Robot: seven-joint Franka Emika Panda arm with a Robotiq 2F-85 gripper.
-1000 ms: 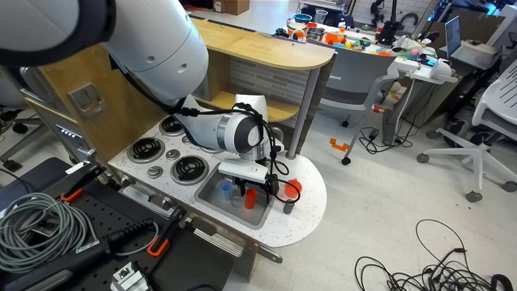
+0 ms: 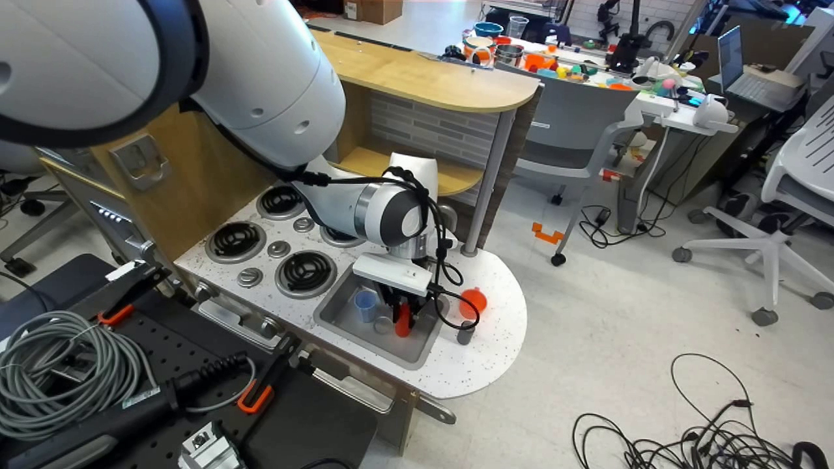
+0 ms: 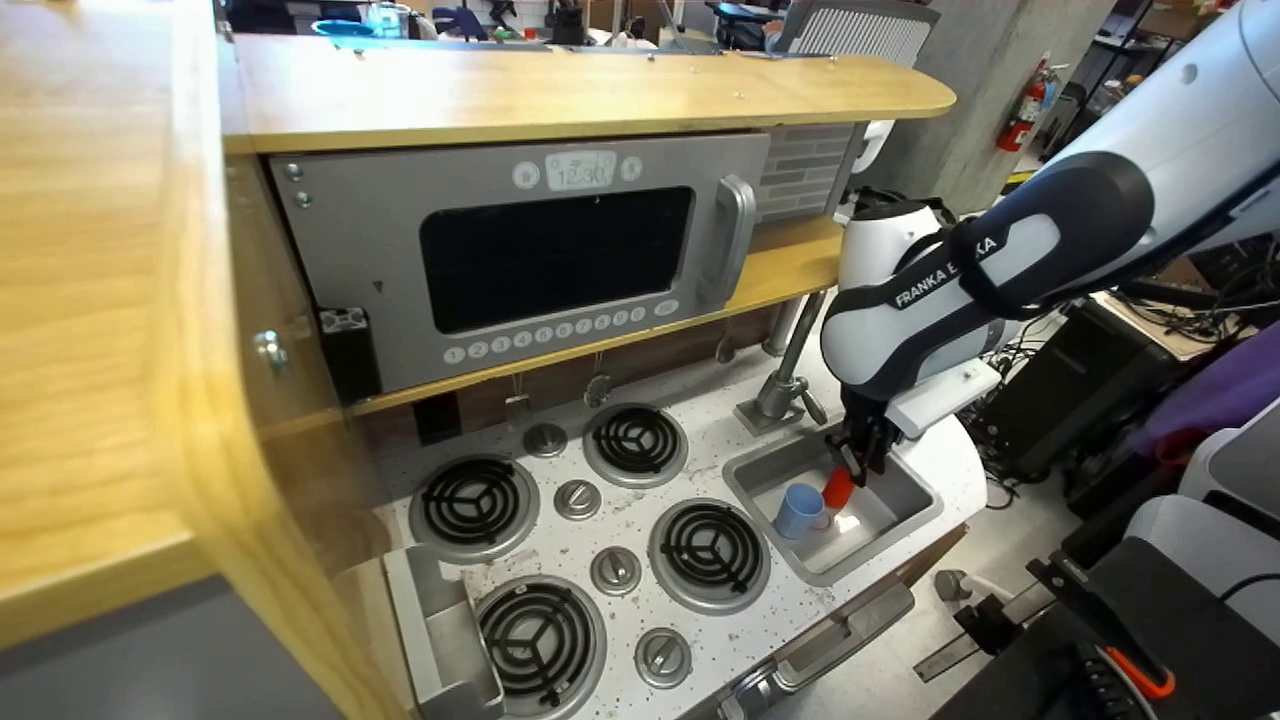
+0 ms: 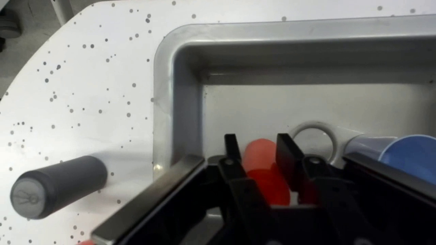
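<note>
A red cup (image 4: 263,167) is in the grey sink (image 4: 165,94), partly covered by my fingers in the wrist view. My gripper reaches down into the sink with one finger (image 4: 231,147) on each side of the cup. Its fingers are part open; a narrow gap shows on the left of the cup, and contact on the right is unclear. Beside the red cup lies a clear cup (image 4: 314,141), and next to that a blue cup (image 2: 365,305). Exterior view 2 also shows the red cup (image 3: 837,487) below the gripper.
On the white counter right of the sink are a dark grey cylinder (image 2: 466,333) and a round red-orange thing (image 2: 473,301). A faucet (image 3: 780,396) stands behind the sink, and stove burners (image 2: 305,273) lie to its left. The sink's walls are close around the gripper.
The fingers stood wider apart a second ago and are now closer together around the red cup. The arm has shifted slightly right and down in exterior view 1. The cups look unmoved.
</note>
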